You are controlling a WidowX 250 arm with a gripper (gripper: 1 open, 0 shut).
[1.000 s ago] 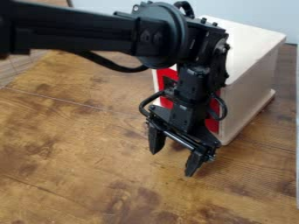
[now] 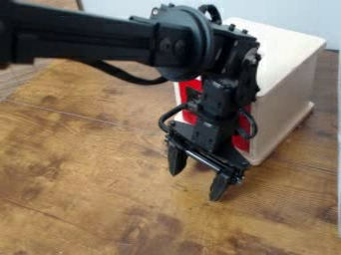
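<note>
My black gripper point(image 2: 197, 175) points down over the wooden floor, its two fingers spread apart with nothing between them. Directly behind it stands a cream-white box point(image 2: 277, 75) with a red front panel point(image 2: 186, 92), which the arm and wrist partly cover.
Bare wooden surface point(image 2: 80, 179) fills the left and front of the view. A pale wall runs behind the box and along the right edge. The black arm crosses the upper left.
</note>
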